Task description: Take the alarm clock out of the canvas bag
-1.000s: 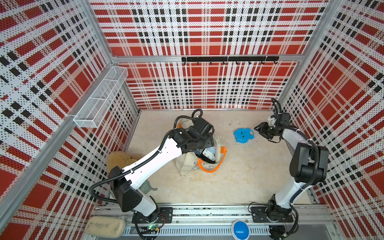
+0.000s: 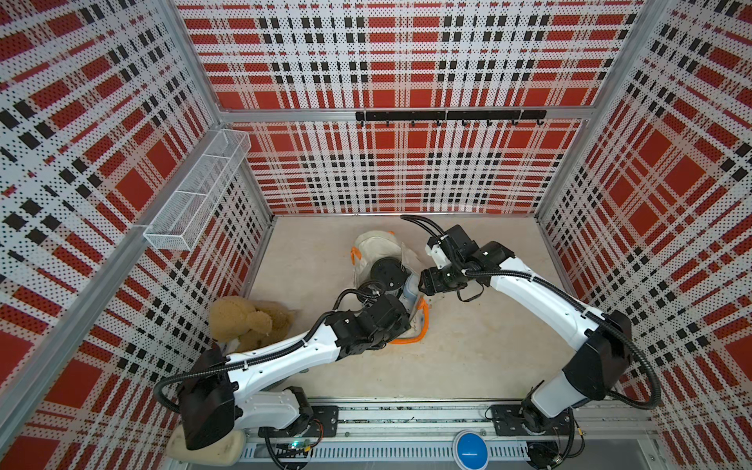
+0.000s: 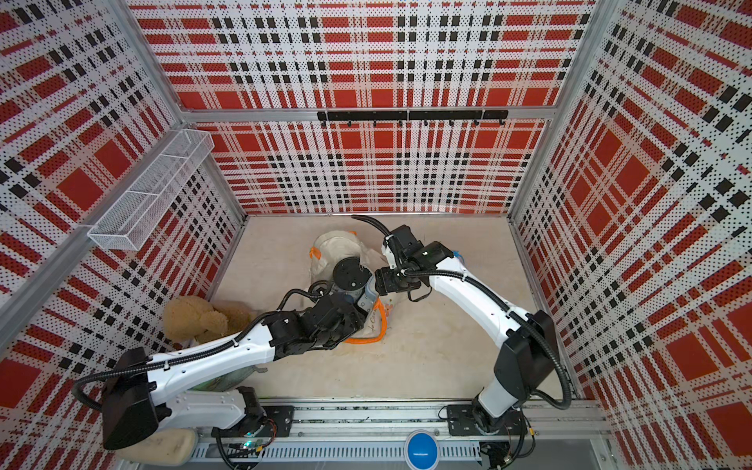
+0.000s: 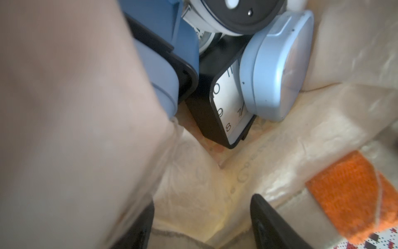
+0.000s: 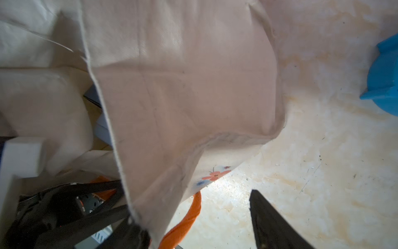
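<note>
The canvas bag (image 2: 373, 244), cream with orange handles, lies open at mid-table. Inside it, the left wrist view shows a black-framed clock with a white numbered face (image 4: 227, 108), partly covered by a light blue rounded object (image 4: 265, 66). My left gripper is at the bag; its fingers are apart, with bag fabric behind the gap and the clock beyond them. Beside the bag's right side, my right gripper stands open. The raised bag wall (image 5: 182, 83) hangs close to its left finger; whether it touches cannot be told.
A round dark object (image 2: 388, 273) sits at the bag's mouth. A blue item (image 5: 385, 76) lies right of the bag. The brown plush toy (image 2: 243, 321) is at the left wall. Both arms are close together over the bag; the table's right side is clear except for the blue item.
My right arm has swung left from the right wall to the bag. The left arm has drawn back towards the front, and the round dark object now shows at the bag's mouth.
</note>
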